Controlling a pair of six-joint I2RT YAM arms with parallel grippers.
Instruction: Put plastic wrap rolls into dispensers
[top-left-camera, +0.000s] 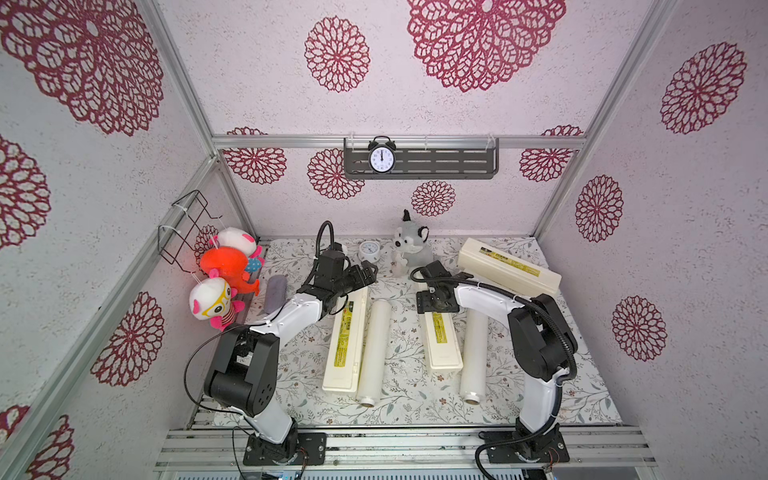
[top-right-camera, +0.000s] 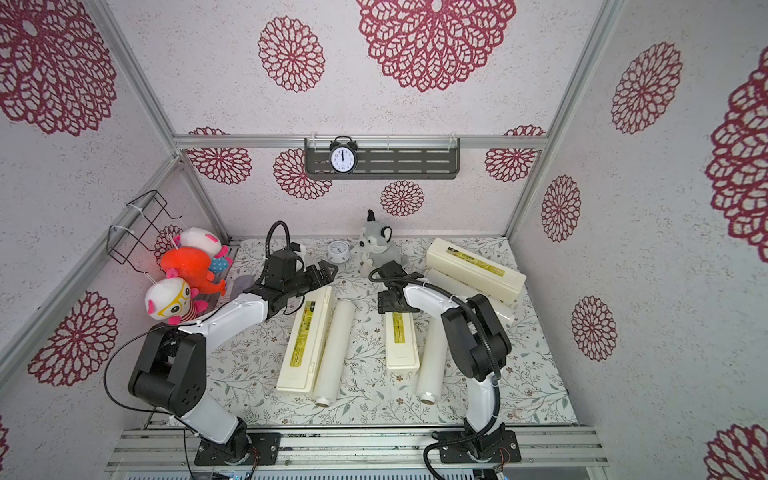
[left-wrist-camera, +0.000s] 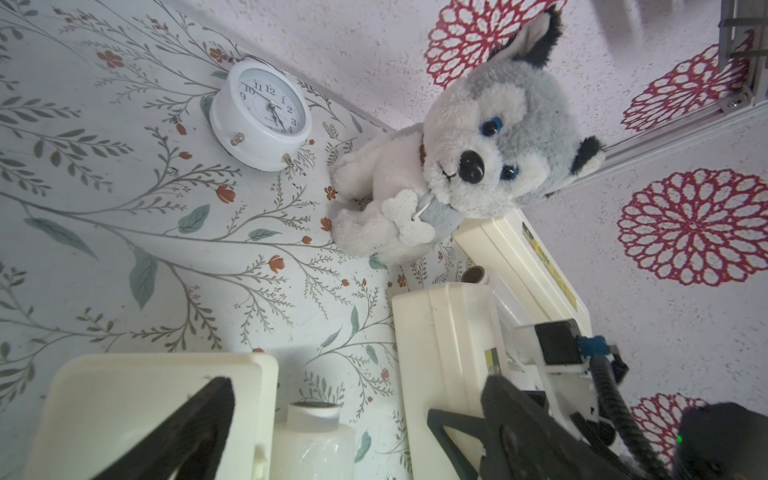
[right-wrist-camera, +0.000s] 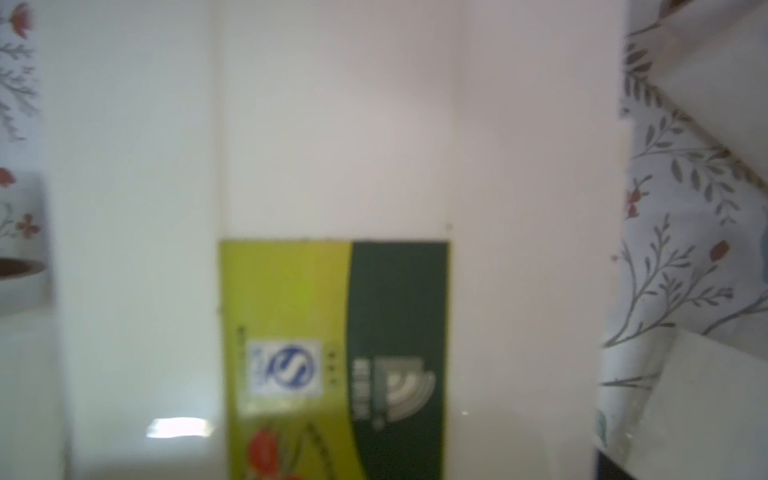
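Observation:
Three cream dispenser boxes with yellow labels lie on the floral table: the left one (top-left-camera: 345, 352), the middle one (top-left-camera: 442, 356) and the back right one (top-left-camera: 512, 268). Beside each is a white wrap roll: the left roll (top-left-camera: 374, 352), the middle roll (top-left-camera: 474, 364) and the back roll (top-right-camera: 480, 298). Over the far end of the left box stands my left gripper (top-left-camera: 366, 273), open and empty. My right gripper (top-left-camera: 425, 301) is open over the far part of the middle box, whose lid and label (right-wrist-camera: 336, 320) fill the right wrist view. Contact with that lid cannot be judged.
A plush husky (top-left-camera: 413, 244) and a white clock (top-left-camera: 369, 251) stand at the back. At the left are a grey case (top-left-camera: 275, 293) and several stuffed toys (top-left-camera: 228, 268). Bare table lies between the left roll and the middle box.

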